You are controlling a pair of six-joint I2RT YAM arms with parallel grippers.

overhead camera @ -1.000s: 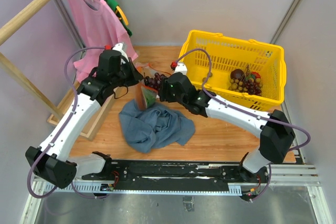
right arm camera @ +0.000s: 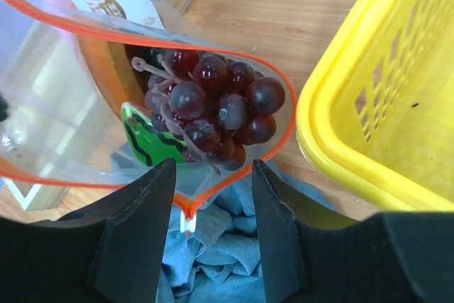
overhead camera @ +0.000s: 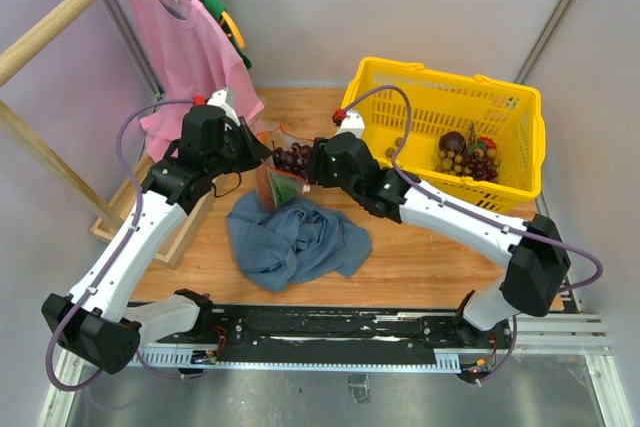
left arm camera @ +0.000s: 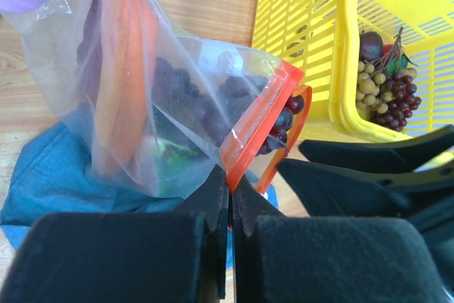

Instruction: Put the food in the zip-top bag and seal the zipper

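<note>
The clear zip bag with an orange rim hangs upright over the cloth, its mouth open toward the right. Dark grapes and a green-printed item lie inside, with a long orange item seen through the plastic. My left gripper is shut on the bag's orange rim. The right gripper stands open at the mouth's lower corner. Its fingers flank the white zipper slider, without visibly gripping it.
Right of the bag, the yellow basket stands close to my right gripper, with grapes and other fruit inside. A crumpled blue cloth lies below the bag. Behind at left, a pink shirt hangs on a wooden rack.
My left gripper has moved slightly toward the front, and the bag's mouth is spread a little wider. Recently the right arm shifted slightly, its forearm moving right.
</note>
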